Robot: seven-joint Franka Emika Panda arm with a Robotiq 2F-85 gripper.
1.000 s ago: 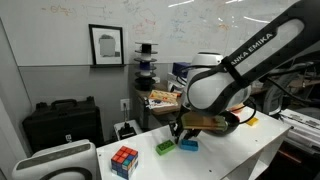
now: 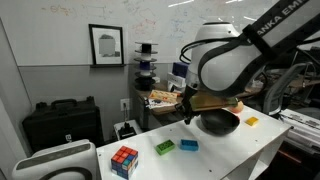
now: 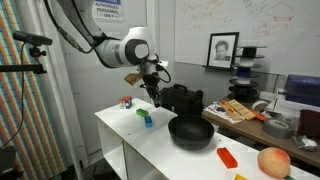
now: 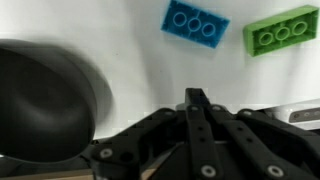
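Note:
My gripper is shut, with nothing visible between its fingers, and hangs above the white table. In the wrist view a blue brick (image 4: 195,23) and a green brick (image 4: 281,32) lie apart, hollow undersides showing, beyond the fingertips. The black pan (image 4: 45,100) fills the left side there and appears empty. From exterior view 1, the gripper (image 2: 190,112) is up near the pan's (image 2: 220,122) left rim, above and behind the blue brick (image 2: 189,146). The green brick (image 2: 165,147) rests just left of the blue one.
A multicoloured puzzle cube (image 2: 124,162) sits at the table's left. Beyond the pan lie a red block (image 3: 227,158) and a round orange object (image 3: 274,162). A desk with a dark stacked tower on it runs along the back. White tabletop (image 2: 205,165) is clear in front of the bricks.
My gripper missed the blue brick, and its fingers closed on nothing. The gripper has risen from close by the blue brick and shifted slightly right, towards the pan. Both bricks remain on the table in about the same places.

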